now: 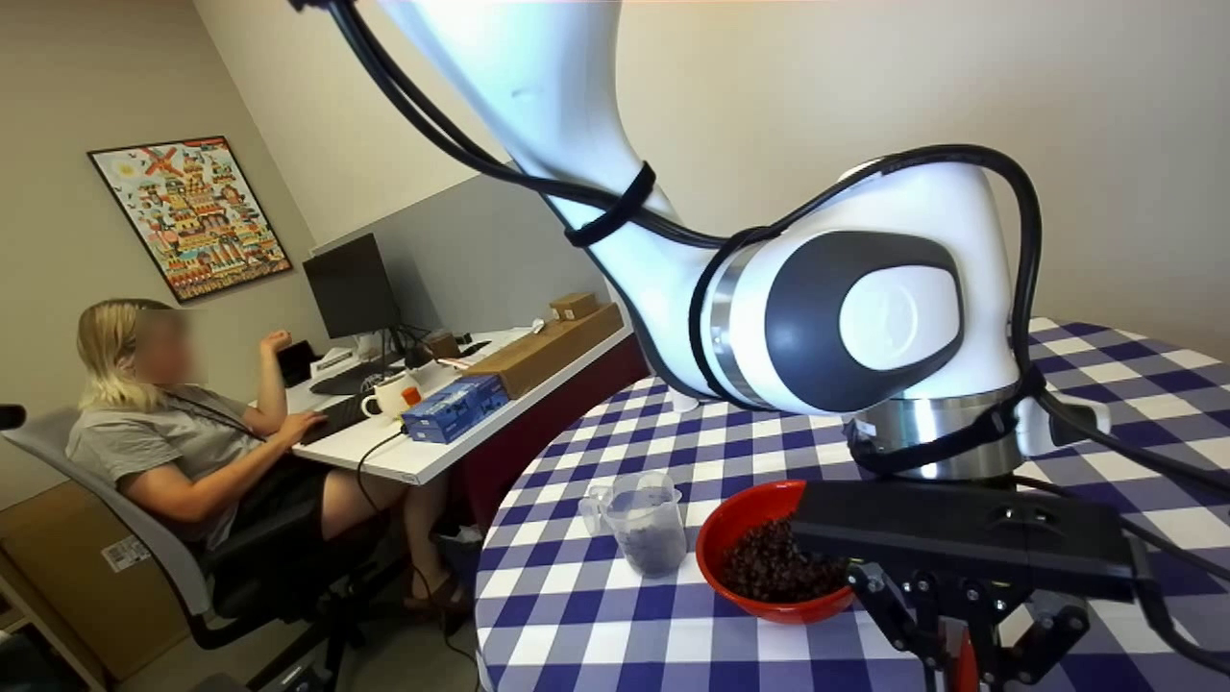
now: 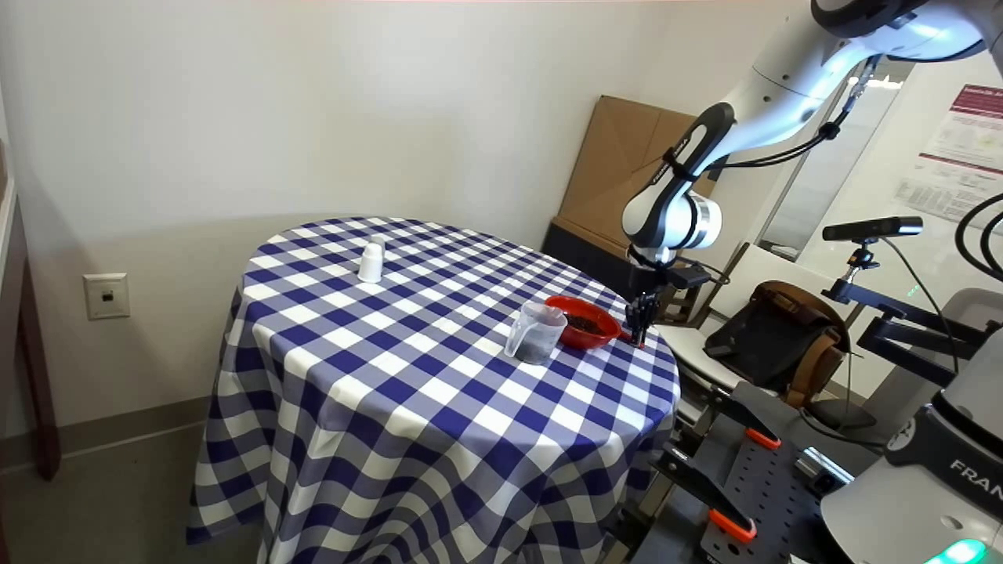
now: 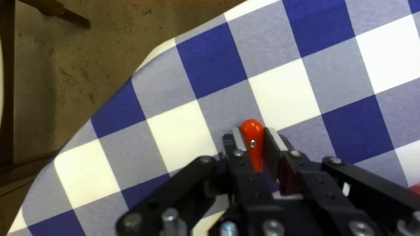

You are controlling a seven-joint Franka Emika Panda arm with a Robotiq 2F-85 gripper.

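My gripper is shut on a slim red handle (image 3: 252,127), whose rounded end shows between the fingertips in the wrist view. The rest of that red object is hidden by the fingers, so what it belongs to cannot be told. In exterior view 1 the gripper is low over the checked table, to the right of a red bowl (image 1: 738,504) of small dark brown pieces (image 1: 770,563). Left of the bowl stands a clear measuring cup (image 1: 648,529) with a handle; it looks greyish in its lower part.
A checked cloth covers the round table (image 2: 423,348), and its edge lies close to the gripper. A white shaker and a greyish one (image 2: 371,262) stand at the table's far side in exterior view 2. The tabletop between them and the measuring cup is clear. A person sits at a desk off to the left.
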